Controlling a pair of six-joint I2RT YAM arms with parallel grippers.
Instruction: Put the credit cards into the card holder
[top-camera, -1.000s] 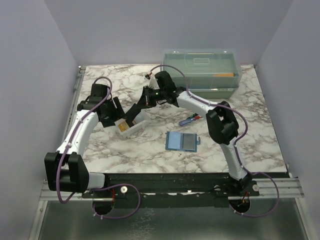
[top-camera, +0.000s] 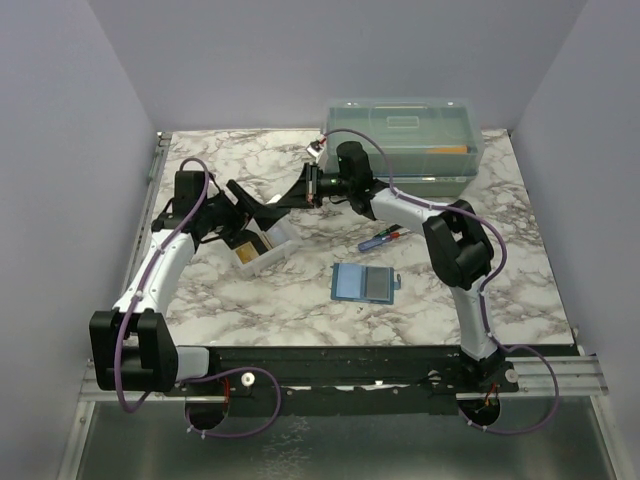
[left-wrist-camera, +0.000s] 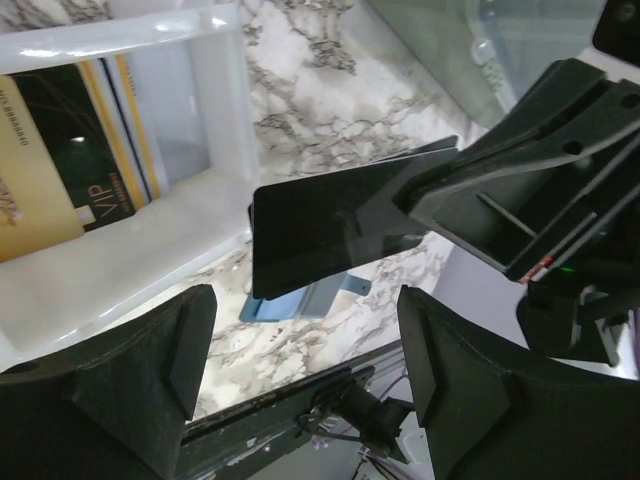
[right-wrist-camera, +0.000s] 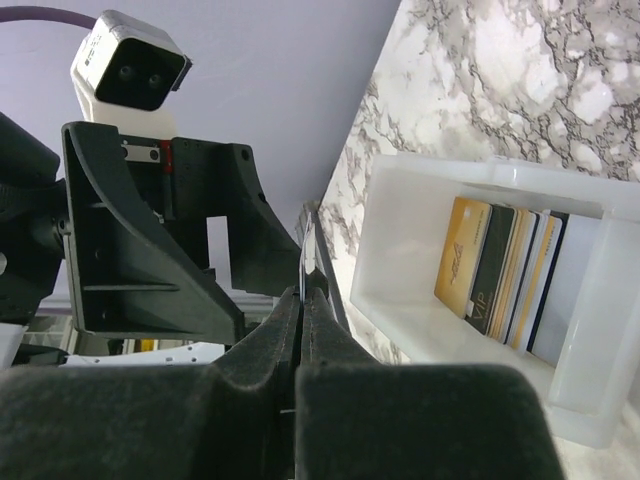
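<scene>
A black card is pinched in my right gripper (top-camera: 306, 186), which is shut on it above the holder's right side; in the right wrist view it shows edge-on. My left gripper stands open just left of the card, nothing between its fingers. The white plastic card holder (top-camera: 262, 262) lies below both, with gold, black VIP (right-wrist-camera: 485, 270) and striped cards standing in it.
A large clear lidded box (top-camera: 400, 125) fills the back right. A blue-grey pad (top-camera: 350, 282) lies at front centre, with small pen-like items (top-camera: 376, 242) behind it. The right of the table is otherwise clear.
My right gripper has moved right with the card, out from over the holder's middle. My left gripper has risen and shifted slightly over the same span.
</scene>
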